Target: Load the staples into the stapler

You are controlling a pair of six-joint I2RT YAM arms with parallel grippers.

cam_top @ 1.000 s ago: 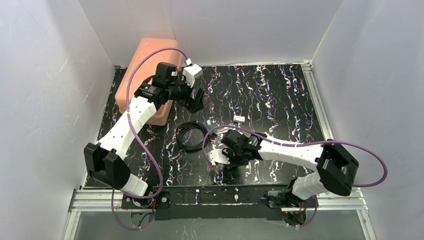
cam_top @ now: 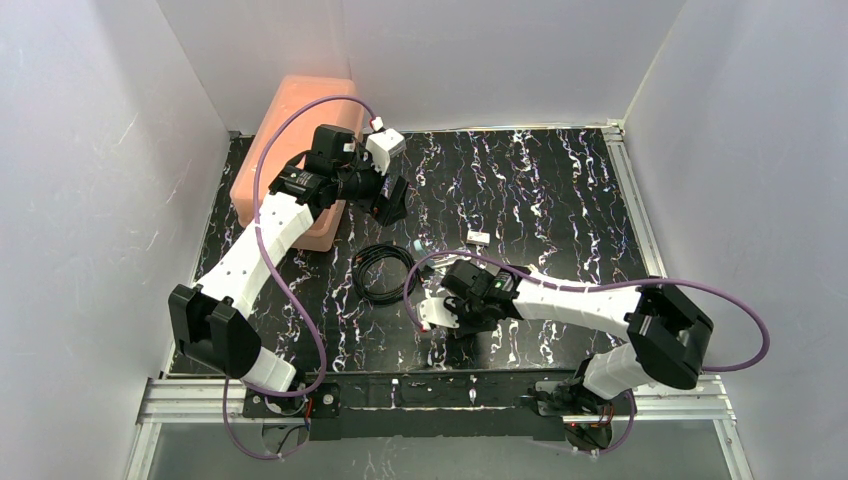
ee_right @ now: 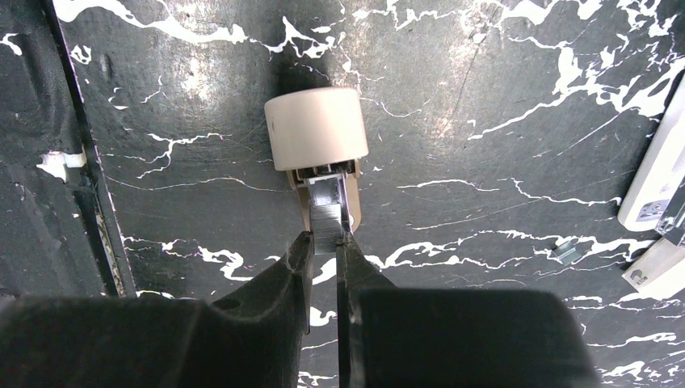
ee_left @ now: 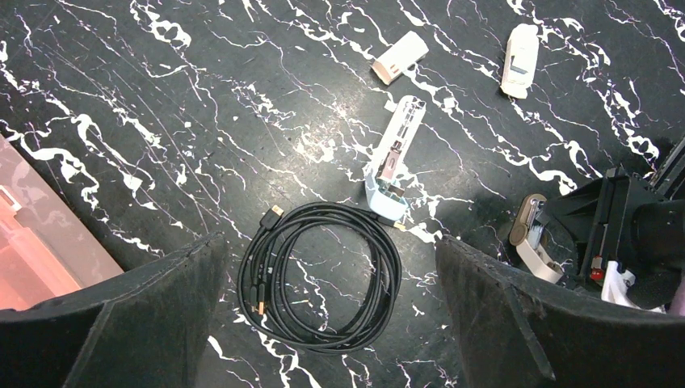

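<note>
In the right wrist view a beige and brown stapler (ee_right: 317,129) lies on the dark marbled table, its end opened. A silver strip of staples (ee_right: 326,212) reaches from the stapler's opening back to my right gripper. The fingertips stand close along both sides of the strip's near end, with a narrow gap between them; whether they press on it cannot be told. From the left wrist view, the same stapler (ee_left: 529,230) shows at the right gripper's tip. My left gripper stands wide open above the table, nothing between its fingers.
A coiled black cable (ee_left: 386,299) lies below my left gripper. Near it is a white and pale-blue stapler (ee_left: 396,149), opened. A white block (ee_left: 401,56) and another white stapler (ee_left: 519,61) lie farther off. A pink box (cam_top: 300,105) stands at the back left.
The right arm's elbow has shifted very slightly to the left and its gripper stays over the same spot. The left arm has not moved.
</note>
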